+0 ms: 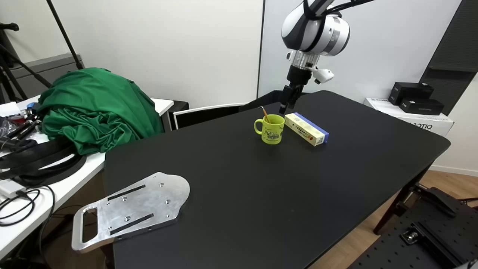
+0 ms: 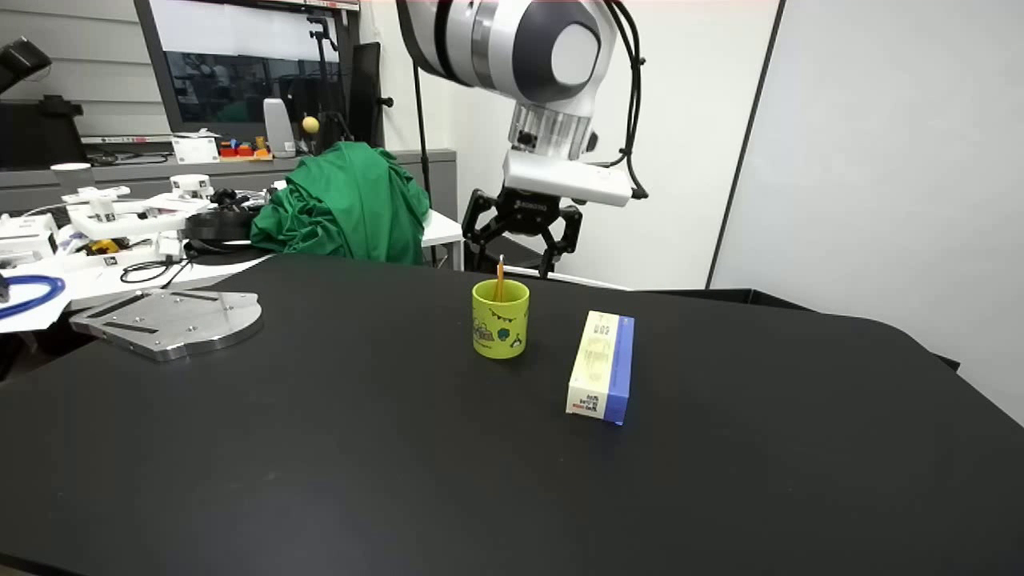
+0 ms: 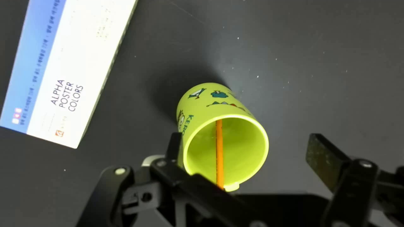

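A lime-green mug (image 1: 272,132) with printed drawings stands upright on the black table, its handle toward the left in exterior view 1. An orange pencil (image 3: 219,151) leans inside the mug. My gripper (image 2: 514,264) is open, pointing down above and behind the mug in exterior view 2. Its fingers (image 3: 327,160) are spread wide in the wrist view, with no object held. The left finger overlaps the mug's edge in that view; whether they touch, I cannot tell. Beside the mug lies a cream and blue box (image 2: 601,370), lettered "Alpha Poster Colors".
A flat metal plate (image 1: 143,204) with a cut-out handle lies at the table's left edge. Green cloth (image 1: 96,107) is heaped on a white side table. Toward the front and right, the black table (image 1: 349,179) is clear.
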